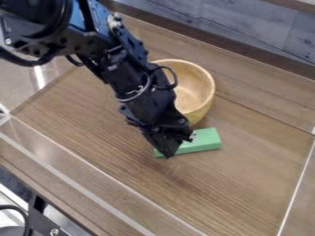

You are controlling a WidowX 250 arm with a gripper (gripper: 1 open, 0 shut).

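My black gripper [165, 142] hangs low over the wooden table at the centre, its fingertips beside the left end of a green rectangular block [201, 141]. It looks shut, with nothing visible between its fingers, though the tips are partly hard to make out. A light tan bowl [197, 85] stands behind the gripper and block, partly hidden by the arm.
The wooden table [227, 192] is clear at the front and right. Grey-blue wooden boards [252, 32] line the back edge. Cables and hardware sit off the table at the lower left.
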